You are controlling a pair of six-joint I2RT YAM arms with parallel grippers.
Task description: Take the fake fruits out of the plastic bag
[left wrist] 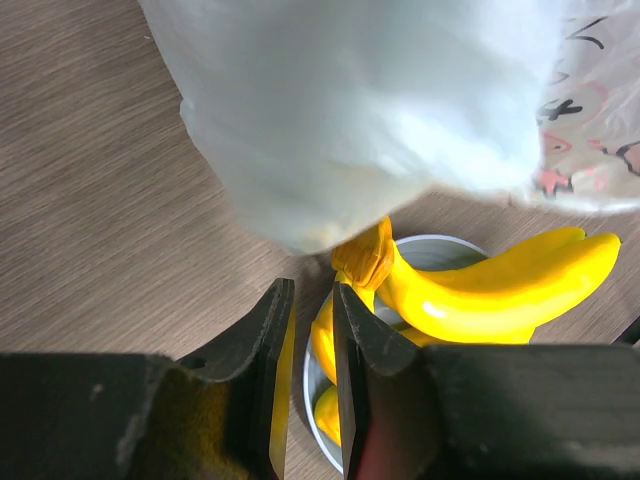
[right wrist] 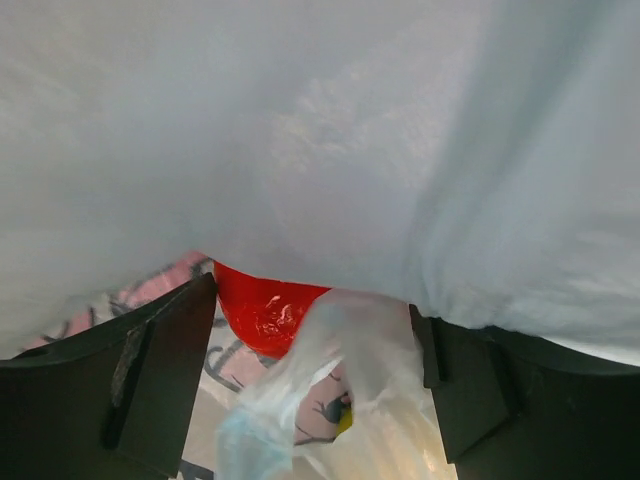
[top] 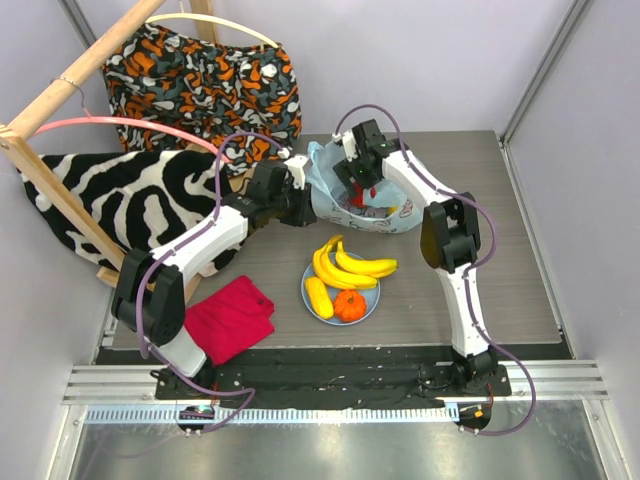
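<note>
The pale plastic bag lies open at the back of the table. Inside it my right gripper stands open above a red fruit, partly covered. In the right wrist view, that red fruit shows between the spread fingers under a fold of bag film. A bit of yellow fruit peeks out lower down. At the bag's left edge is my left gripper. Its fingers stand a narrow gap apart in the left wrist view, with the plate's rim and yellow fruit seen between them, and the bag just beyond.
A blue plate in front holds bananas, a yellow oblong fruit and an orange pumpkin. A red cloth lies front left; a wooden rack with hanging cloths stands at left. Table space at right is clear.
</note>
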